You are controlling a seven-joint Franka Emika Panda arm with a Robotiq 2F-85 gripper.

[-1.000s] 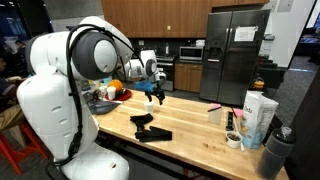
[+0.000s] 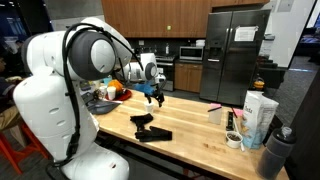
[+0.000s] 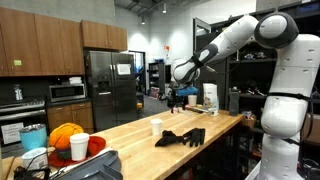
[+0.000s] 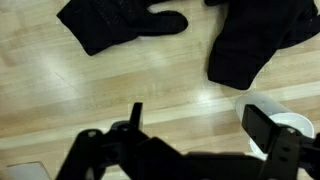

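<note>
Two black cloth pieces, glove-like in shape, lie on the wooden table. In the wrist view, one black glove [image 4: 105, 22] is at the upper left and the other black glove [image 4: 245, 45] at the upper right. A white cup [image 4: 283, 122] stands at the right edge, partly covered by a finger. My gripper is open, with bare wood between its fingers. From the second exterior view, the gripper [image 3: 180, 104] hangs above the table, clear of the gloves [image 3: 172, 138] and the cup [image 3: 156, 127].
Along one end of the table sit a red bowl [image 3: 92, 146], an orange item [image 3: 66, 135] and a teal pot [image 3: 35, 136]. At the other end are a dark canister [image 2: 276, 152], a bag [image 2: 258, 118] and a small tub [image 2: 234, 139]. The table's middle is largely bare.
The gripper has shifted slightly left and down in the first exterior view. The gloves and cup look unmoved.
</note>
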